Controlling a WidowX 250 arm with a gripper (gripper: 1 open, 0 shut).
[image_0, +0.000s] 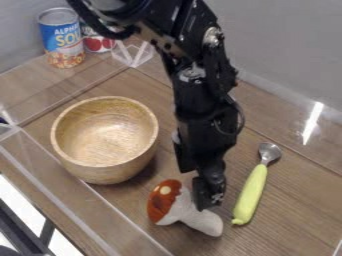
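The black gripper (206, 187) hangs low over a toy mushroom (183, 208) with a spotted red-brown cap and white stem, lying on its side on the wooden table. Its fingertips are just above or at the back of the mushroom; I cannot tell whether they touch it or how far apart they are. A wooden bowl (104, 134) sits to the left, and a spoon with a pale green handle (250, 192) lies to the right.
An ALPHA soup can (63, 40) and a red can (98, 44) stand at the back left. A grey wall borders the back. Table space is clear at the far right.
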